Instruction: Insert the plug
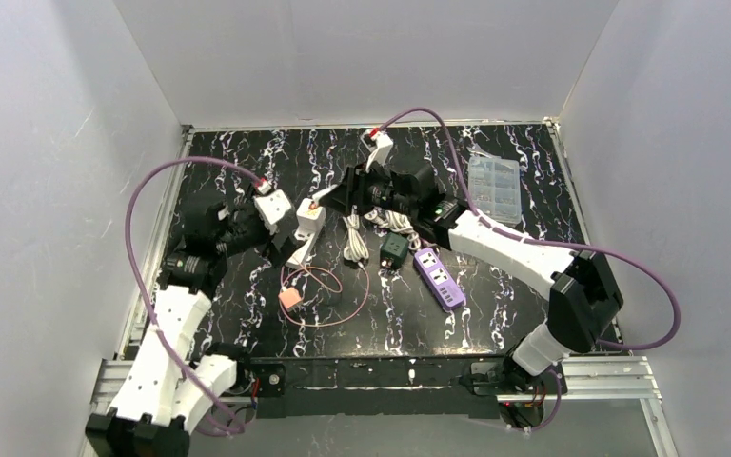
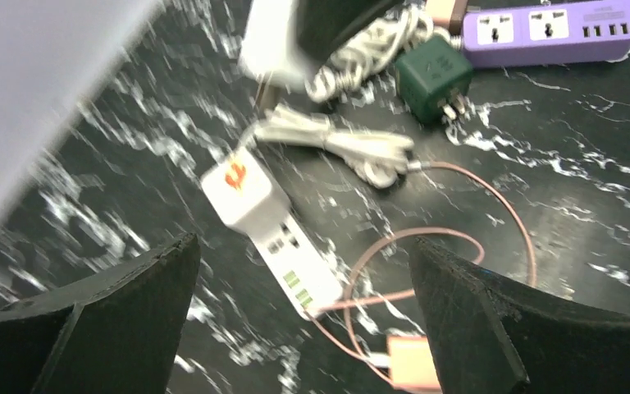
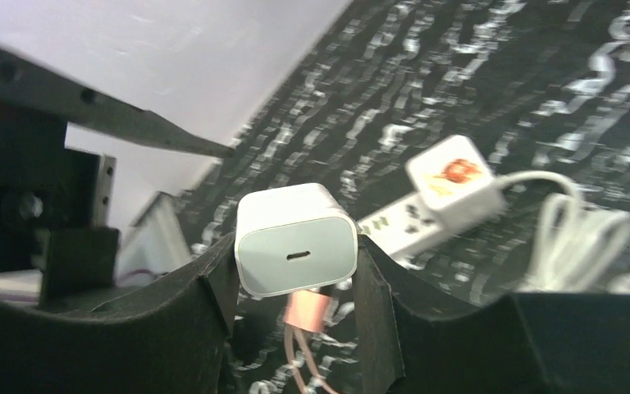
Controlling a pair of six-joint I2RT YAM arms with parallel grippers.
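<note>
A white plug adapter [image 3: 295,246] is held in my right gripper, which is shut on it and raised above the table. Below it lies a white power strip [image 2: 295,271] with a white cube [image 2: 238,193] bearing a red sticker at its far end; a white cable leaves that cube. My left gripper is open over the strip, nothing between its fingers, with its fingertips at the lower edge of the left wrist view.
A purple power strip [image 1: 438,279], a green adapter [image 1: 393,249], coiled white cables [image 1: 354,243] and a pink plug [image 1: 289,297] with thin cord lie around the centre. A clear organiser [image 1: 494,190] sits back right.
</note>
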